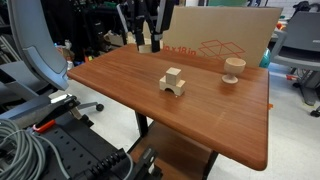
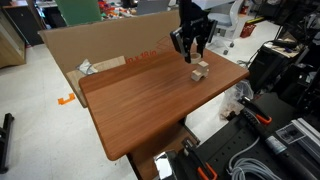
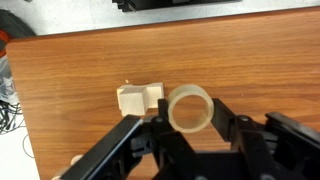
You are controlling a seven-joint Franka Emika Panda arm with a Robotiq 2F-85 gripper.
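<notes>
My gripper (image 1: pixel 145 46) hangs above the table's far left part, shut on a pale round piece (image 1: pixel 146 49). From above, in the wrist view, this round piece (image 3: pixel 190 108) shows a light rim and a tan middle, with dark fingers (image 3: pixel 222 118) at its sides. Exterior view 2 has the gripper (image 2: pixel 193 53) over the table's right side; the piece is hard to make out there. Pale wooden blocks (image 1: pixel 172 82) sit on the table, one on top of the other. In the wrist view the blocks (image 3: pixel 140 98) lie left of the held piece.
A pale goblet-like cup (image 1: pixel 234 69) stands towards the back right of the wooden table (image 1: pixel 215 115). Behind the table rises a cardboard panel (image 1: pixel 225 32). Much of the tabletop's front right is bare. An office chair (image 1: pixel 68 85) is off the left edge.
</notes>
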